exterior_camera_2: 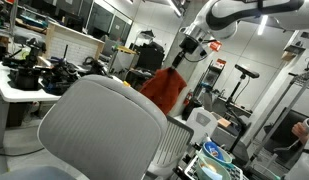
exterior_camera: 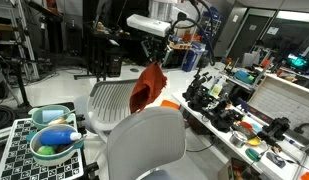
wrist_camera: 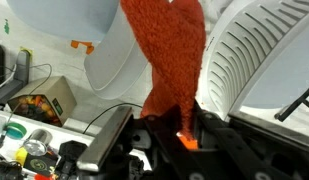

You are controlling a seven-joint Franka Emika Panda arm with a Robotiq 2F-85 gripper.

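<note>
A red-orange cloth (exterior_camera: 146,88) hangs from my gripper (exterior_camera: 158,62) in exterior view 1, above and behind the near chair's back. From the other side, in exterior view 2, the same cloth (exterior_camera_2: 166,90) dangles clear of the grey chair back. The wrist view has the cloth (wrist_camera: 172,50) bunched between the fingers of my gripper, which is shut on it; its loose part spreads away from the fingertips. Part of the pinched cloth is hidden by the fingers.
Two chairs stand below, the near one with a rounded back (exterior_camera: 144,140) and another with a ribbed back (exterior_camera: 111,98). A basket of items (exterior_camera: 56,138) sits at the left. Cluttered tables (exterior_camera: 284,100) line the right side.
</note>
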